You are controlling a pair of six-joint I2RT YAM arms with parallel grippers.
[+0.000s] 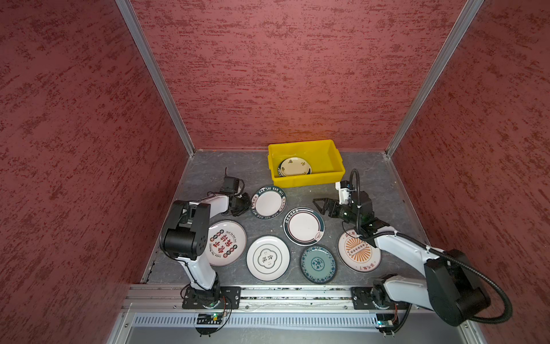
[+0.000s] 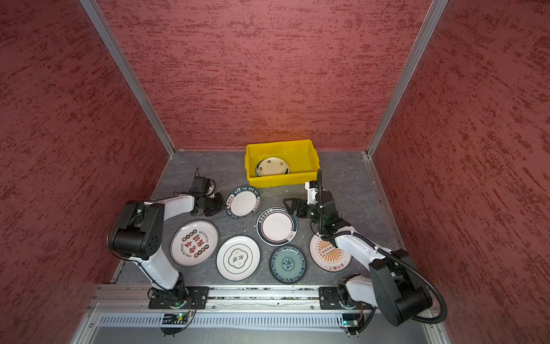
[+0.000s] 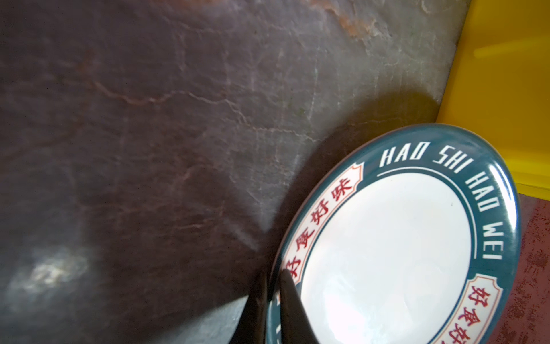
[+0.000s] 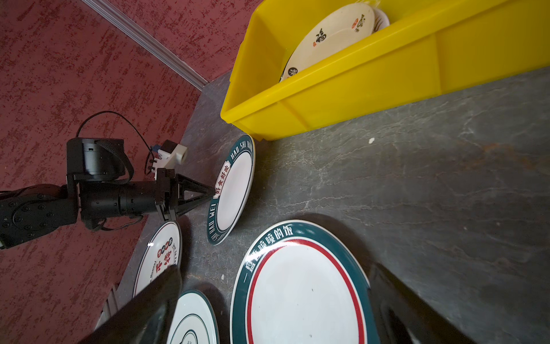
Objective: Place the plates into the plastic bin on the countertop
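Note:
My left gripper is shut on the rim of the dark-green-rimmed plate (image 3: 389, 246) lettered HAO SHI HAO WEI. That plate stands tilted in the right wrist view, close to the bin's near left corner. The yellow bin (image 1: 309, 181) holds a cream plate (image 1: 295, 166) with at least one more under it. My right gripper is open, hovering near the far right edge of the plate with a red ring (image 4: 303, 292). Toward the front lie a red-patterned plate (image 1: 225, 243), a white plate (image 1: 268, 258), a blue-green plate (image 1: 318, 264) and an orange sunburst plate (image 1: 359, 252).
The grey countertop (image 1: 378, 166) is bare right of the bin and also at the far left. Red textured walls (image 1: 298, 74) close in the back and sides. A metal rail (image 1: 292, 291) runs along the front edge.

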